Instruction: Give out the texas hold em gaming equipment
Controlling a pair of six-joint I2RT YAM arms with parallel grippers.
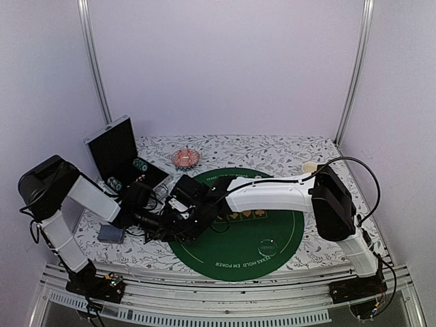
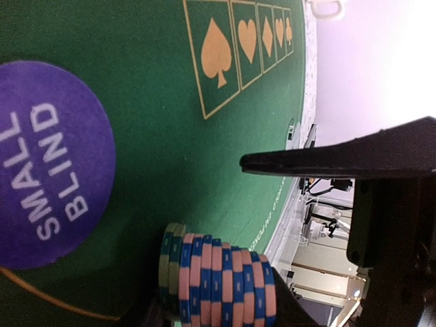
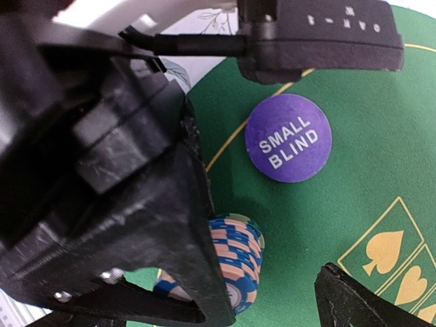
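My left gripper (image 1: 163,235) is shut on a stack of blue-and-pink poker chips (image 2: 225,283), with a few greenish ones at one end. The stack is low over the green mat (image 2: 150,157); whether it touches cannot be told. A purple SMALL BLIND disc (image 3: 288,138) lies flat on the mat beside it. My right gripper (image 1: 187,228) reaches in from the right, close to the left one and the chips. It stands open; one of its fingers (image 2: 334,157) shows above the stack in the left wrist view. Both gripper tips overlap in the top view.
An open black case (image 1: 112,151) with chips stands at the back left. A red-patterned dish (image 1: 185,159) sits behind the mat, a grey box (image 1: 111,234) left of it, and a clear disc (image 1: 268,248) on its front right. The mat's right side lies partly under my right arm.
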